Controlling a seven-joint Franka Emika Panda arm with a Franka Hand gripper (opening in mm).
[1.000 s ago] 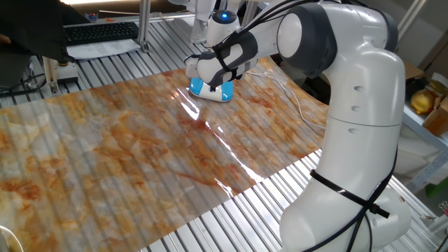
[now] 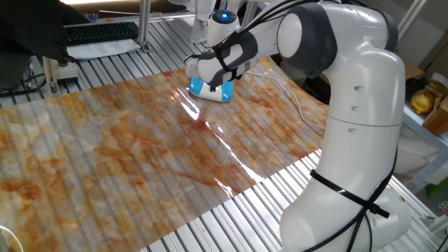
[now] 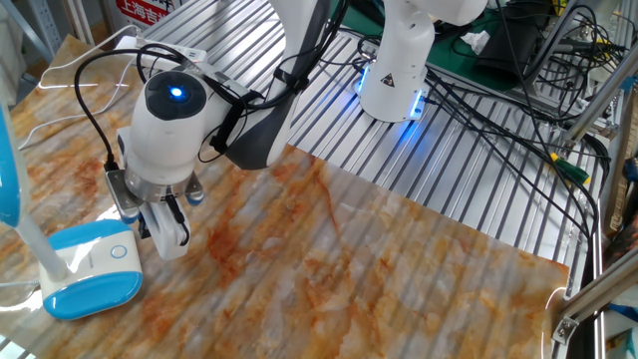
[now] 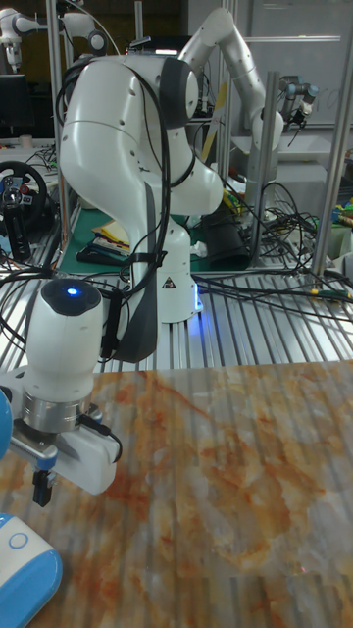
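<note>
A blue-and-white desk lamp stands on the marbled sheet; its base (image 3: 92,267) has a round touch button (image 3: 119,251) on top, and part of its blue head (image 3: 8,175) shows at the left edge. Close beside the base, on the arm's side and a little above the sheet, my gripper (image 3: 147,232) points downward. In exterior view 3 a dark fingertip (image 4: 42,488) hangs just behind the lamp base (image 4: 23,565), apart from it. The hand hides the other finger, so how far apart my gripper's fingers stand cannot be made out. From exterior view 1, the arm covers most of the lamp (image 2: 212,92).
The marbled sheet (image 3: 379,269) is bare across its middle and far side. A white cable (image 2: 297,105) runs along the sheet near the lamp. Beyond the sheet are a keyboard (image 2: 101,32) and the slatted metal table (image 2: 168,42).
</note>
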